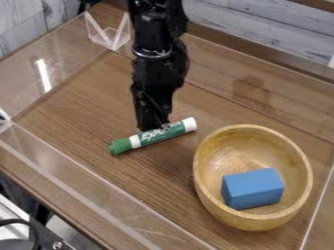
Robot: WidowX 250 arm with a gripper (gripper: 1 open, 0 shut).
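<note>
My black gripper [151, 119] reaches down from the top centre to a green-and-white tube [131, 142] lying diagonally on the wooden table, its fingertips at the tube's middle. Whether they are closed on it is hard to see. To the right, a wooden bowl [217, 162] holds a blue block [252, 187].
A wall [268, 34] runs behind the table [78, 117]. A clear plastic piece [108, 34] stands at the back left. The table's left part is open, and dark cables hang at the lower left edge.
</note>
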